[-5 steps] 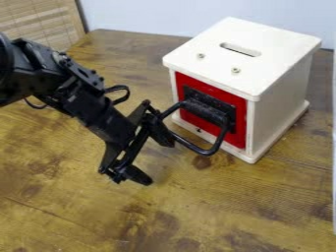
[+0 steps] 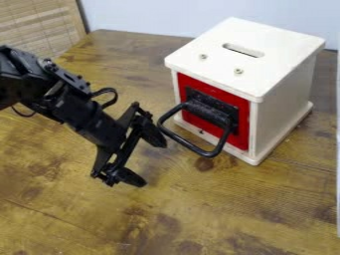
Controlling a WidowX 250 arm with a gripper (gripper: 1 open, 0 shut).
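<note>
A white wooden box (image 2: pixel 284 110) with a slot on top stands at the right, its red front panel (image 2: pixel 189 119) facing left and carrying a black looped handle (image 2: pixel 198 148). My black gripper (image 2: pixel 135 152) is left of the handle, fingers spread open and pointing down-right, with nothing visible between them. The upper finger ends near the handle, apparently just apart from it.
A wooden table (image 2: pixel 200 219) holds the box, with clear surface in front and below my gripper. A bamboo mat (image 2: pixel 34 25) is at the back left, a pale wall behind.
My arm and gripper have shifted slightly left, away from the handle. The box and handle look unmoved.
</note>
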